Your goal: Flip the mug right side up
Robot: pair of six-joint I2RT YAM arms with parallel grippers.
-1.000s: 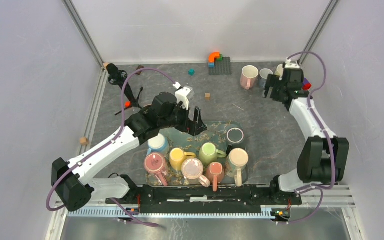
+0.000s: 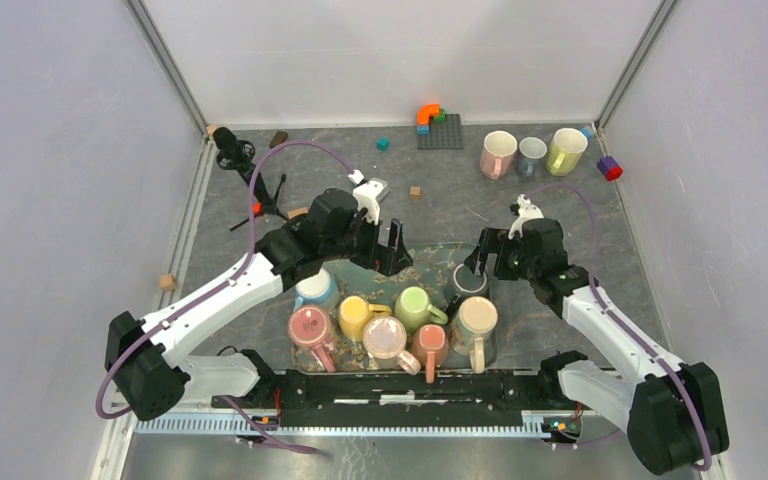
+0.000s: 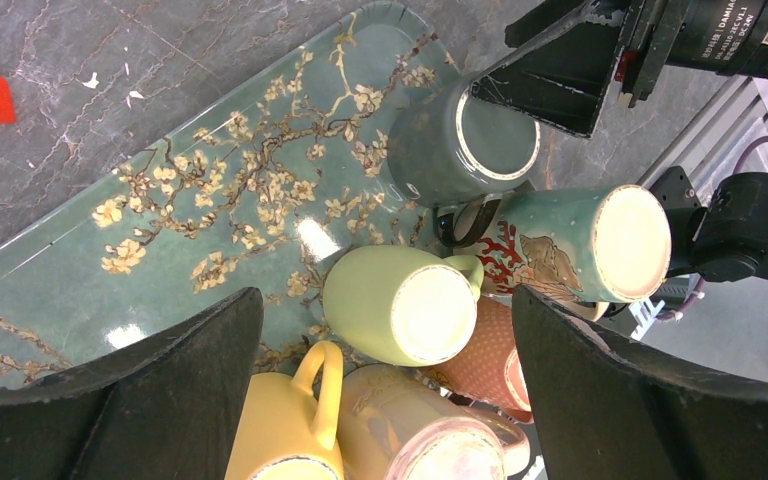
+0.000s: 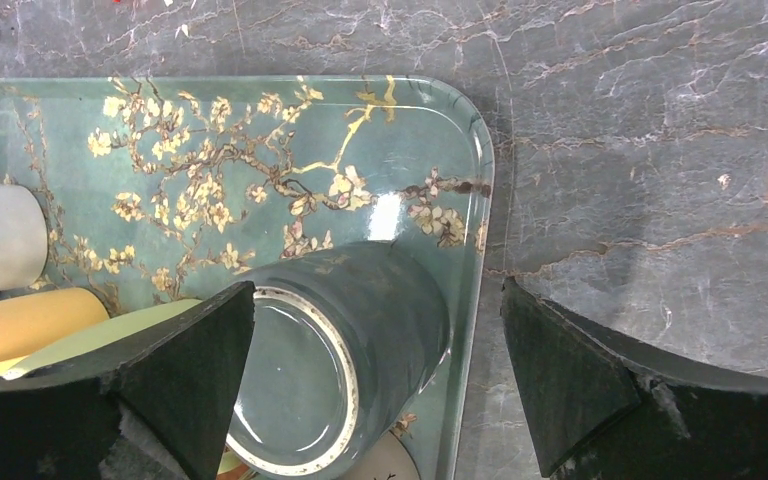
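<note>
A green patterned tray (image 2: 400,260) holds several mugs lying over or bottom-up. A dark grey mug (image 4: 365,340) is at its right rear, bottom ring showing. My right gripper is open directly over it; in the top view it hides part of that mug. My left gripper hangs open above the tray, over a green mug (image 3: 410,305) and near a yellow mug (image 3: 280,430), with nothing held.
Three upright mugs, pink (image 2: 497,155), grey (image 2: 532,157) and pale yellow (image 2: 567,152), stand at the back right. A studded plate (image 2: 440,140) with blocks and a black stand (image 2: 235,160) are behind. Bare table lies right of the tray.
My right arm has moved forward and left from the back-right mugs to over the dark mug in the tray. The left arm is almost unchanged.
</note>
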